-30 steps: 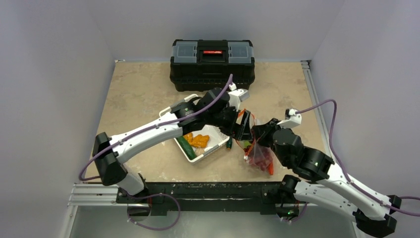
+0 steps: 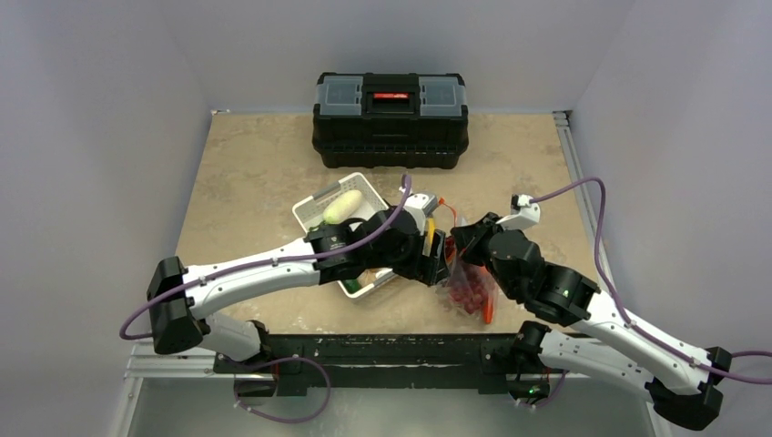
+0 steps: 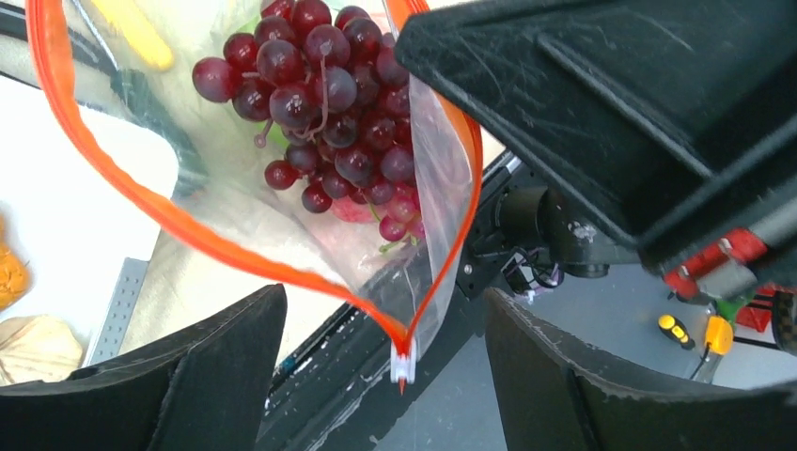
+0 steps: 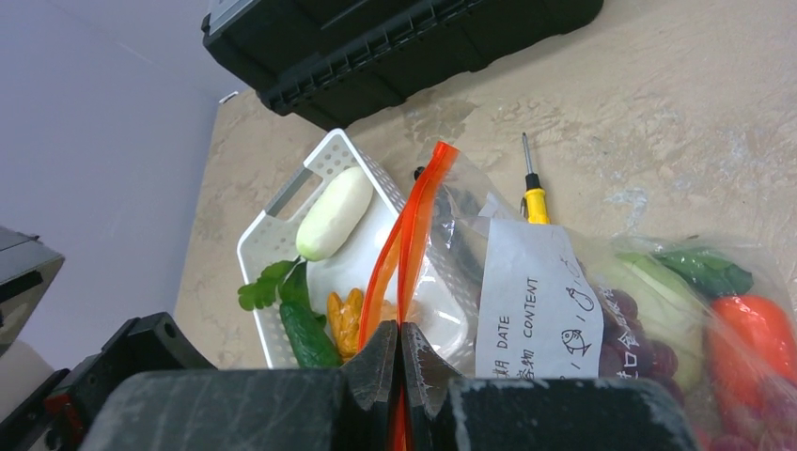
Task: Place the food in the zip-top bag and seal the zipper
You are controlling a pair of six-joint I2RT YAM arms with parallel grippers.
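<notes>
The clear zip bag (image 2: 472, 289) holds red grapes (image 3: 324, 103), a red pepper (image 4: 755, 331) and leafy greens (image 4: 707, 271). Its mouth gapes between two orange zipper strips (image 3: 202, 242), which meet at a white slider (image 3: 403, 363). My left gripper is part open, its fingers on either side of the slider end without visible contact. In the right wrist view, my right gripper is shut on the orange zipper edge, holding up the bag's rim. A labelled panel (image 4: 536, 305) faces that camera.
Left of the bag stands a white basket (image 4: 268, 246) with a pale vegetable (image 4: 335, 213), a cucumber (image 4: 307, 334) and orange food (image 4: 345, 318). A yellow screwdriver (image 4: 535, 201) lies behind the bag. The black toolbox (image 2: 391, 123) fills the back.
My left gripper drew to the left and nearer the front. The right arm and the bag shifted slightly left early on.
</notes>
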